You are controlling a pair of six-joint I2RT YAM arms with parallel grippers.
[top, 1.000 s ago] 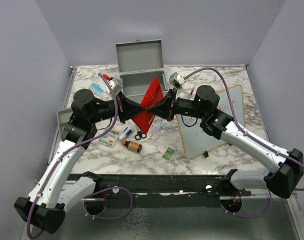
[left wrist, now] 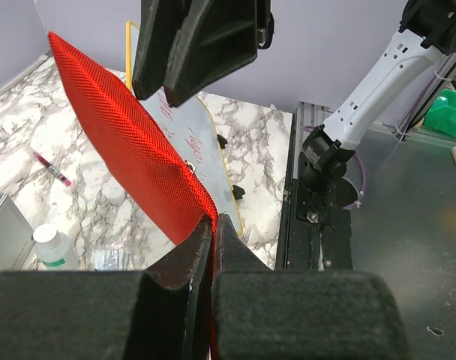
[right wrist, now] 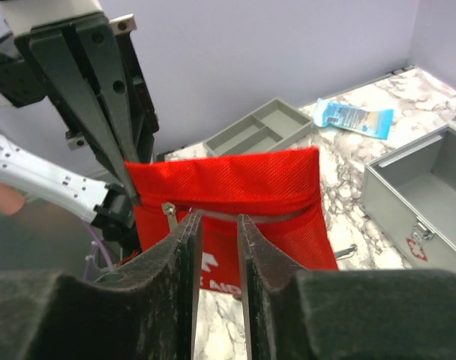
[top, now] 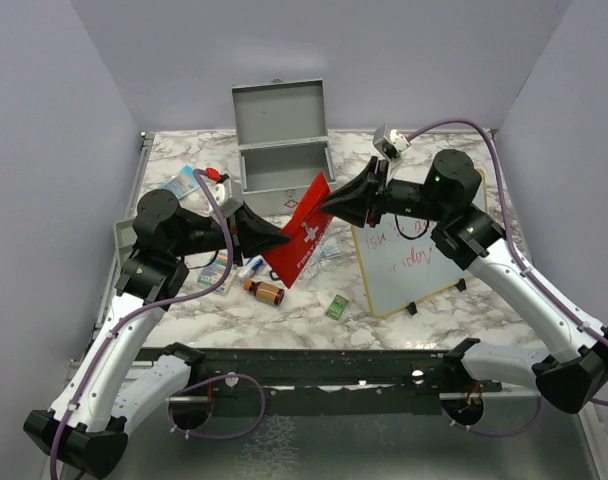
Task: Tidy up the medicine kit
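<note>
A red pouch with white cross and lettering hangs above the table between the grippers. My left gripper is shut on its edge; in the left wrist view the fabric runs into those fingertips. My right gripper is at the pouch's upper right; in the right wrist view its fingertips are close before the pouch's top edge, with a small gap between them. The open metal case stands behind. A brown bottle, green packet and other small items lie below.
A whiteboard with red writing lies on the right. A grey divided tray is at the left side. A white bottle stands near the case. Marble table is clear at the front.
My right gripper has moved right and up from the pouch's middle to its upper corner. The pouch and left gripper have shifted slightly toward the front, and the pouch shows more of its face.
</note>
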